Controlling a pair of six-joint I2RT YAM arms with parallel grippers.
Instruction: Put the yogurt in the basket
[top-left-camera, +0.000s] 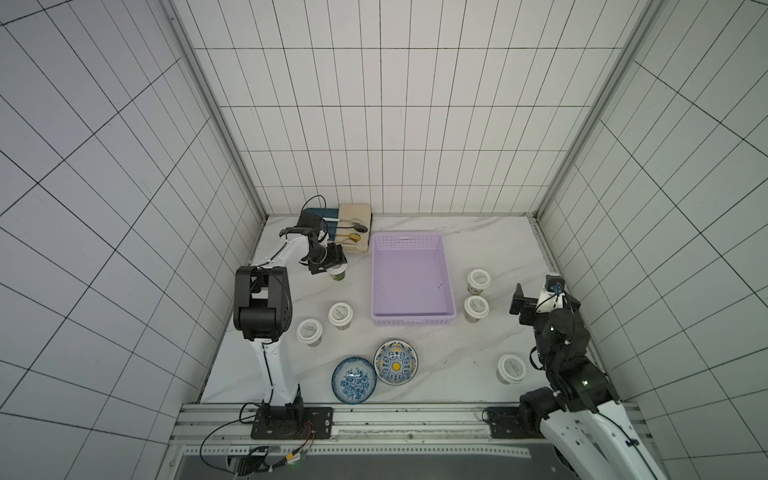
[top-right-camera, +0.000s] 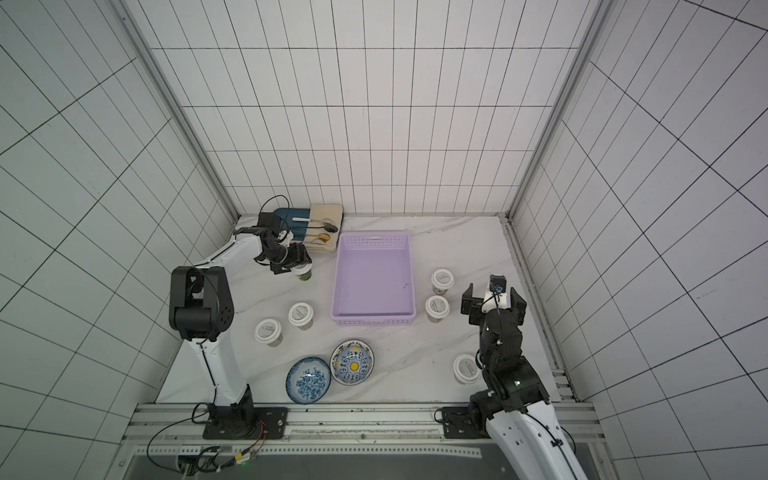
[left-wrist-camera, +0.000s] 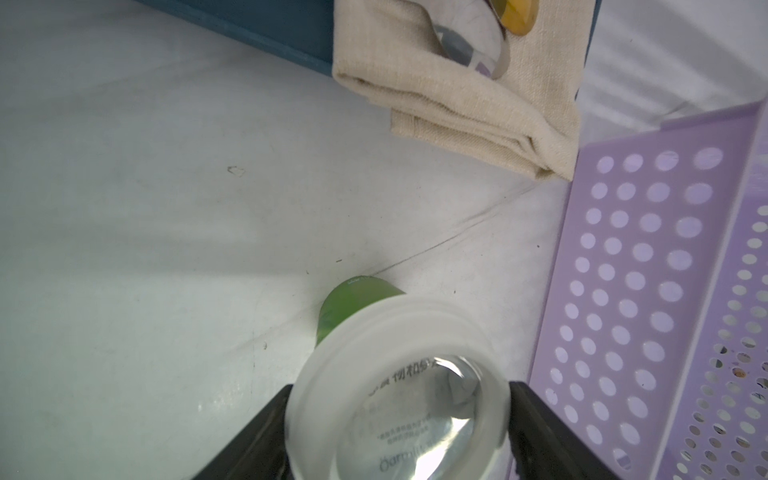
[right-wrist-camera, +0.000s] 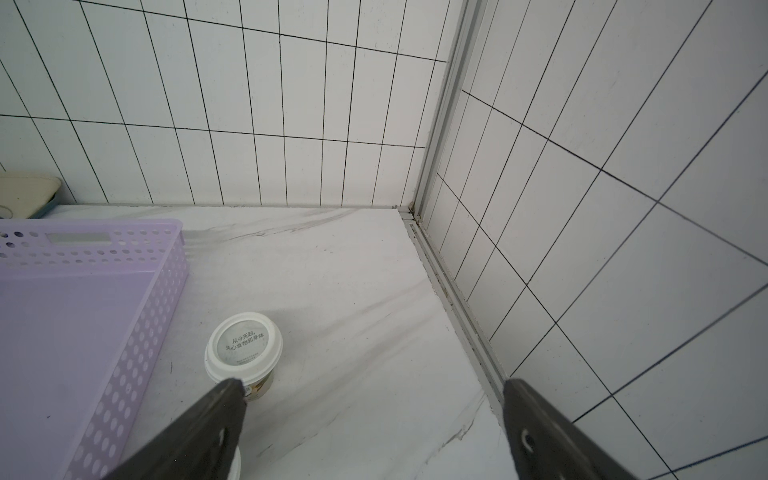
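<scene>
In the left wrist view a yogurt cup with a white lid (left-wrist-camera: 400, 316) and green body (left-wrist-camera: 356, 300) stands directly at my left gripper. One finger is at each side of the lid, seemingly touching it; whether they grip it cannot be told. From above, the same green cup (top-left-camera: 338, 276) shows just left of the purple basket (top-left-camera: 413, 320), partly hidden by the gripper. The basket is empty. Off to the basket's right, my right gripper is open with nothing between its fingers.
More white-lidded cups stand left of the basket (top-left-camera: 341, 315) and right of it (top-left-camera: 478, 280). Two patterned plates (top-left-camera: 353, 380) lie in front. A cloth (left-wrist-camera: 480, 120) with cutlery lies behind the left gripper. The back right of the table is clear.
</scene>
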